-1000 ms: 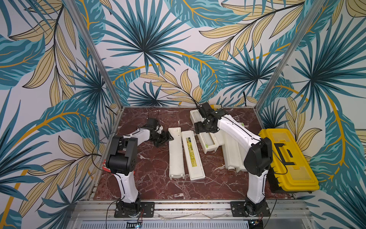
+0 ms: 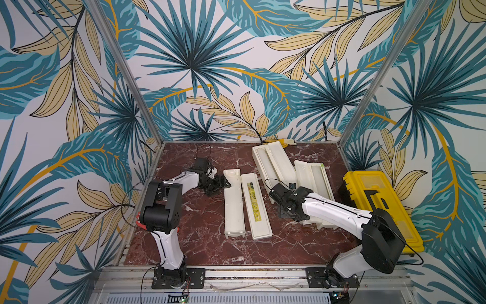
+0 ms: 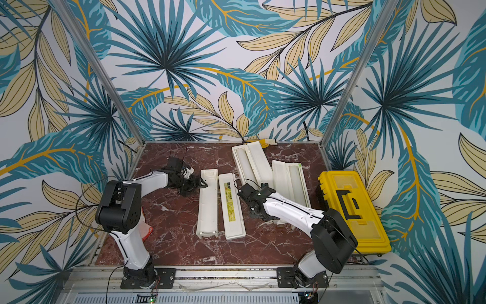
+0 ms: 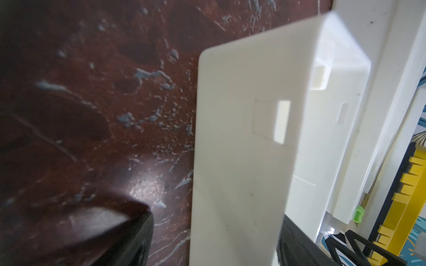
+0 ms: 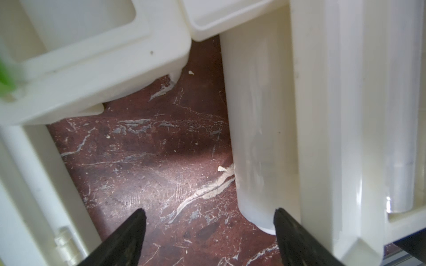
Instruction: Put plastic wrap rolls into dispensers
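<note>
My left gripper (image 2: 216,185) is at the upper end of the leftmost white dispenser piece (image 2: 234,205); in the left wrist view its part-open fingers straddle that piece's long left side wall (image 4: 239,168). A white piece with a yellow label (image 2: 255,205) lies beside it. My right gripper is open over bare table between white pieces. In the right wrist view, a clear-white channel (image 5: 261,119) and a piece with what looks like a roll inside (image 5: 399,133) stand at the right; another piece (image 5: 88,62) is at top left.
A yellow toolbox (image 2: 379,207) stands at the right edge. More white pieces (image 3: 253,157) lie at the back middle. The front of the table shows bare marble; a red-and-white object lies at its left side near the arm base.
My right arm has swung from the back middle toward the front right, over the right-hand white pieces. The left arm has barely moved.
</note>
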